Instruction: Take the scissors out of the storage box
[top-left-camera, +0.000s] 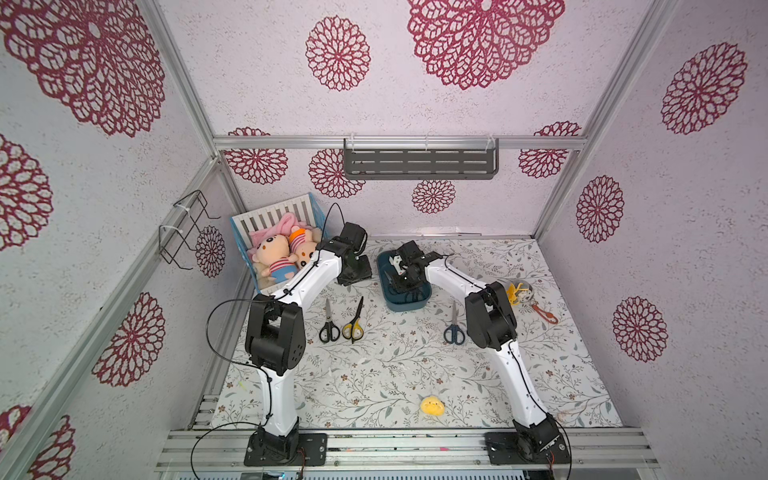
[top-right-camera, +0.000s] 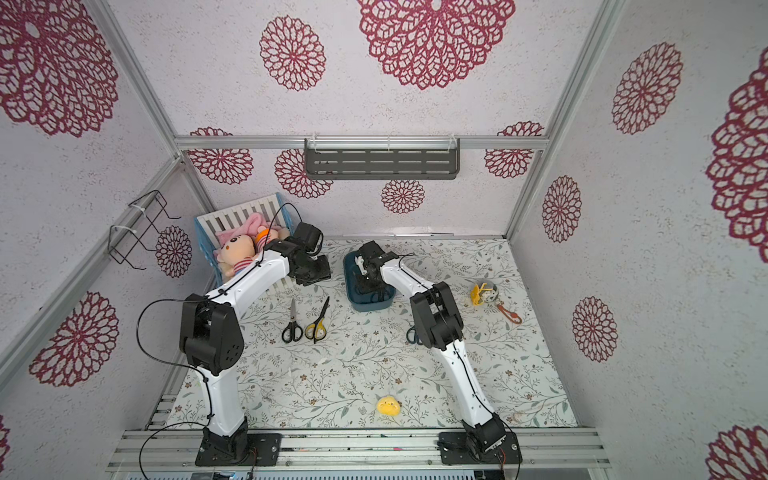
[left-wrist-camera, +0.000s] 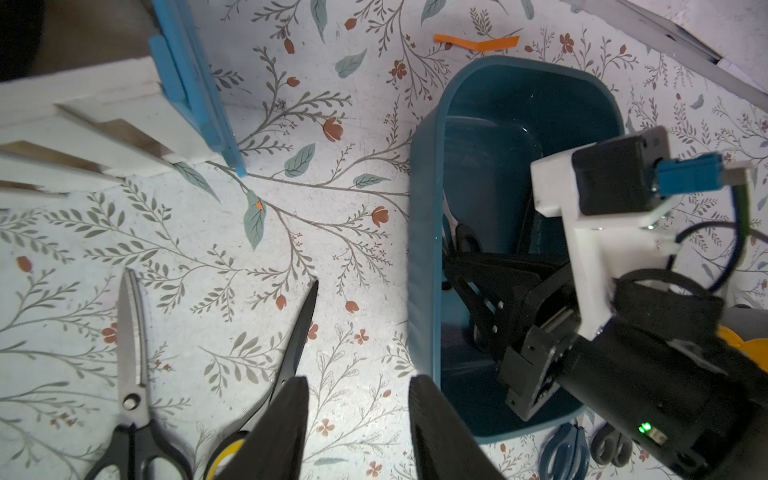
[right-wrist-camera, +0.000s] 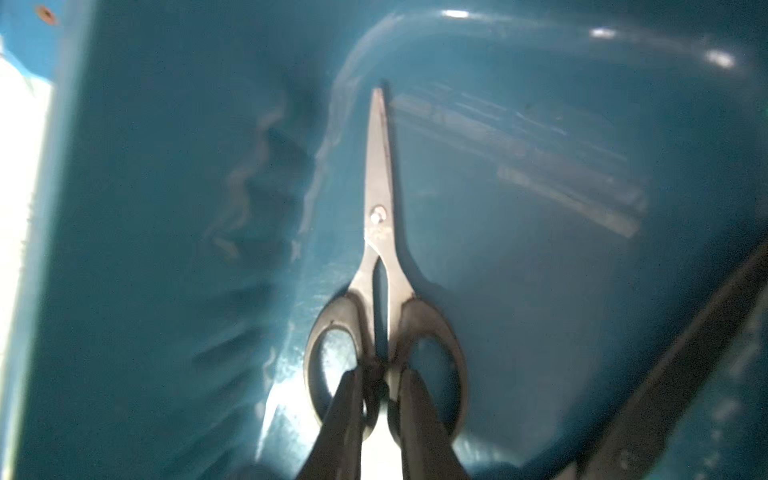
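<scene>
The blue storage box stands at the middle back. Inside it, grey-handled scissors lie on the floor, blades away from the gripper, with darker scissors at the right of the right wrist view. My right gripper reaches down into the box, its fingers close together over the scissors' handles; whether they grip them is unclear. My left gripper stands open above the table, just left of the box, nothing between its fingers.
A crib of plush toys is at back left. Several scissors lie outside the box, some near the left gripper. A yellow toy sits at the front; orange-handled items lie at right. The front middle is mostly clear.
</scene>
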